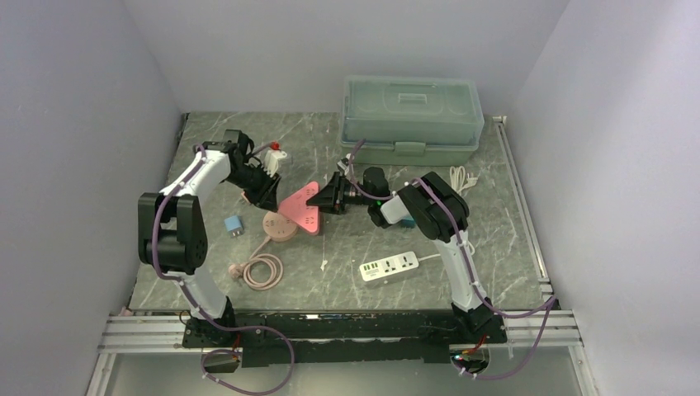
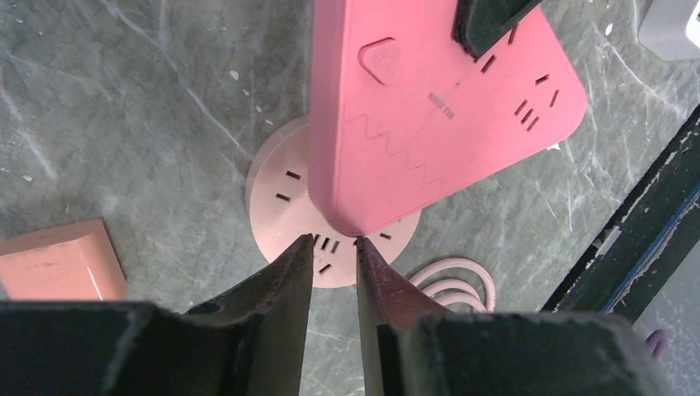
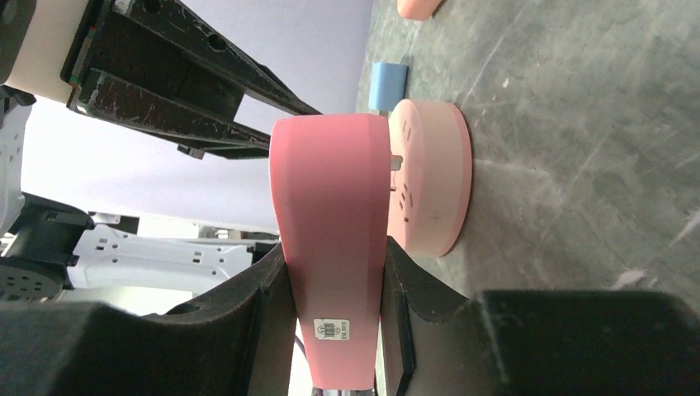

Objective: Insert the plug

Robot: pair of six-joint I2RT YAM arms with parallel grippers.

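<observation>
A pink triangular socket block point(image 1: 301, 208) is tilted over the round peach socket point(image 1: 281, 226), overlapping part of it. My right gripper is shut on the block, a finger on each broad side. In the right wrist view, a metal prong point(image 3: 396, 162) shows between the block and the round socket's face; whether its tip is in a slot cannot be seen. My left gripper is partly open at the block's rounded corner, over the round socket. There is a gap between its fingertips, with nothing gripped.
A blue adapter point(image 1: 234, 225) lies left of the round socket, and its coiled cord point(image 1: 264, 271) lies in front. A white power strip point(image 1: 389, 267) is at front right. The lidded teal box point(image 1: 411, 120) stands at the back. Left of the round socket lies a peach block point(image 2: 62, 262).
</observation>
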